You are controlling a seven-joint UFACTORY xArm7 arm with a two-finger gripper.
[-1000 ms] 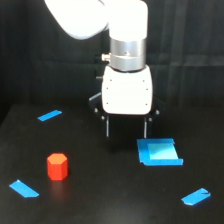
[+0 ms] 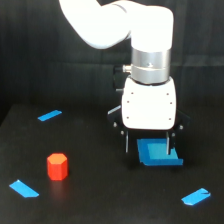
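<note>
A red hexagonal block lies on the dark table, in the left part of the camera view. Farther right, a blue square is marked on the table; the gripper hides its upper part. My gripper hangs in front of or above that square with its two thin fingers wide apart. It is open, and nothing shows between the fingers. From this view its exact height above the table is hard to tell. The red block is well to the left of the gripper.
Blue tape strips lie at the back left, front left and front right. A dark curtain closes off the back. Between the red block and the blue square the table is clear.
The gripper has moved right and slightly lower, from left of the blue square to a place overlapping it in view. Its fingers remain apart. The red block has not moved.
</note>
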